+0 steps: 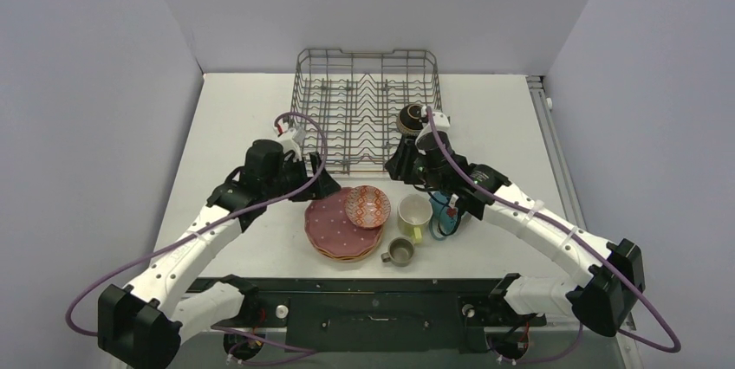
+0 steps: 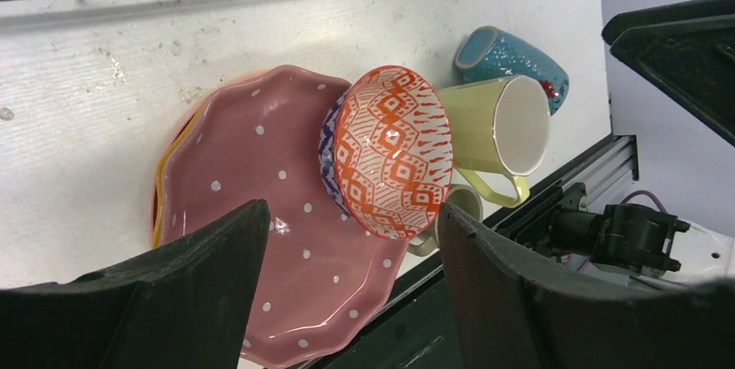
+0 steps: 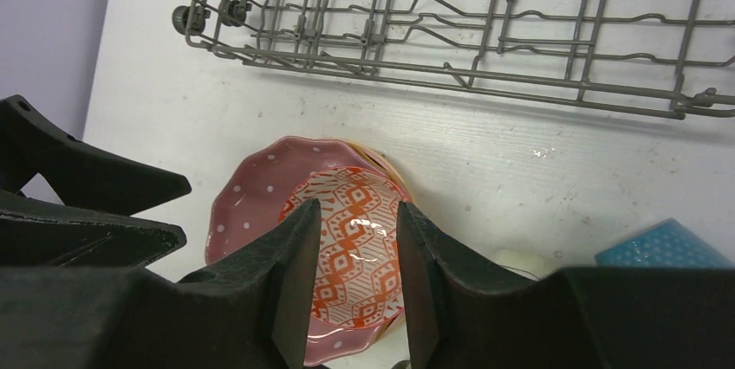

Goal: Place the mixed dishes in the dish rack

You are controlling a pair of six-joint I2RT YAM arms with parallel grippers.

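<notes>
The patterned red-and-white bowl (image 1: 367, 207) rests, opening up, on the right part of the pink dotted plates (image 1: 333, 227). Over the far edge of those plates hangs my left gripper (image 1: 324, 175), its fingers apart around nothing. In the left wrist view the bowl (image 2: 394, 152) overlaps the light green mug (image 2: 503, 122). My right gripper (image 1: 400, 163) is up near the rack's front edge, parted and empty; in the right wrist view the bowl (image 3: 360, 248) shows below and between its fingers. The wire dish rack (image 1: 349, 171) holds a dark bowl (image 1: 413, 118) at its right side.
Right of the plates stand the light green mug (image 1: 414, 213) and a small grey cup (image 1: 400, 252). A blue mug (image 1: 439, 220) is partly hidden under my right arm. Bare counter (image 1: 485, 118) lies right of the rack, and most of the rack is empty.
</notes>
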